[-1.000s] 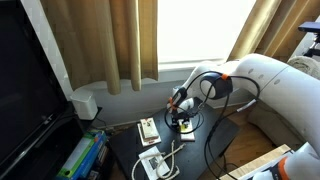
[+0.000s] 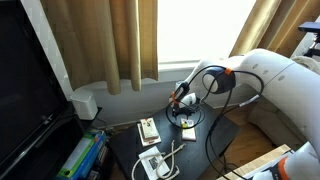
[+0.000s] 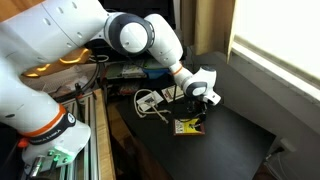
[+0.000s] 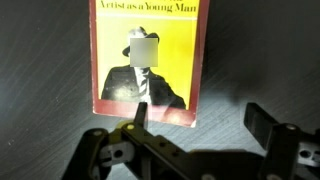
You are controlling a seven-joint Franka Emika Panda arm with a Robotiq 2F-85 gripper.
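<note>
A paperback book (image 4: 150, 60) with a yellow cover, a red border and a man in a dark hat lies flat on the dark table. It also shows in exterior view 2, where the yellow book (image 3: 188, 128) is just below the hand. In the wrist view my gripper stands open, its fingers wide apart. The left finger overlaps the book's lower part in that view; the right one is over bare table beside the book. Nothing is held between them. From exterior view 1, the gripper (image 2: 184, 118) is above the book and partly blurred into it.
Left of the hand lies another pale book (image 2: 149, 130), with a white item (image 2: 153, 163) and a light cable (image 2: 173, 164) nearer the front. Several colourful books (image 2: 80, 155) stand farther left. In exterior view 2, the table's right part (image 3: 240, 145) is clear.
The arm has shifted slightly over the last second, with the hand still near the yellow book. The other items on the table look unmoved.
</note>
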